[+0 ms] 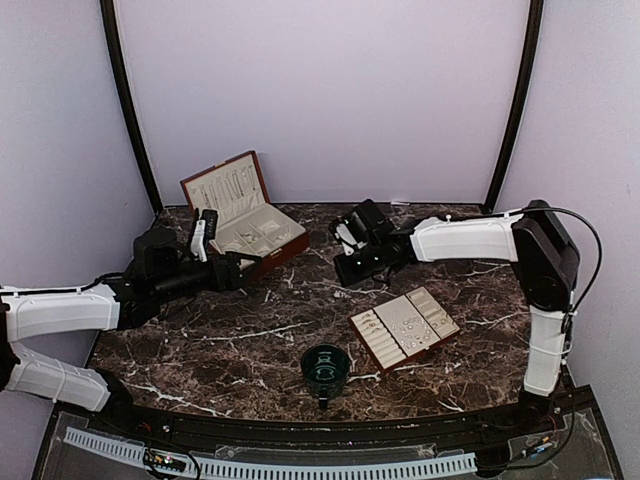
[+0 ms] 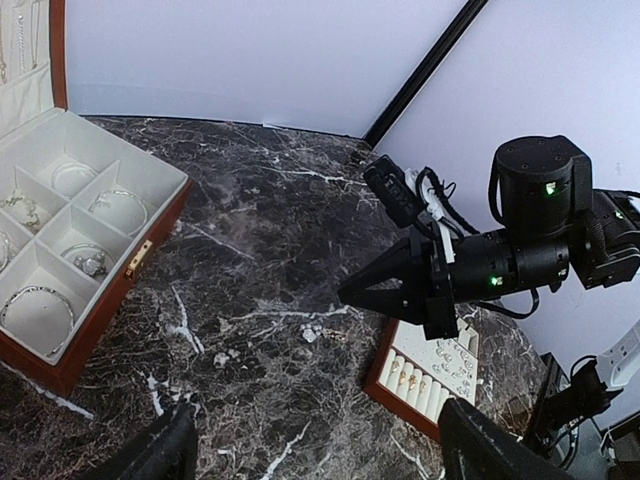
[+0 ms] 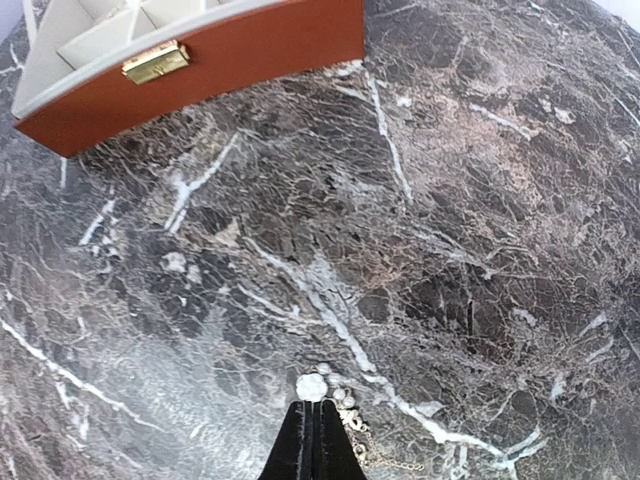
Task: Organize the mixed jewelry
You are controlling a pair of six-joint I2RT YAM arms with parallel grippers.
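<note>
The pearl-flower chain jewelry lies on the marble tabletop in the left wrist view. My right gripper hangs above it with a visible gap. From the right wrist view, the white flower shows just past the closed fingertips, its pearls and chain trailing beside them; nothing is between the fingers. My left gripper is beside the jewelry box, its fingers spread wide and empty. The open box holds bracelets and other pieces in white compartments, with necklaces hanging in its lid.
A jewelry tray with ring rolls and small earrings sits front right. In front stands a dark green cup. Bare marble lies between the box, cup and tray.
</note>
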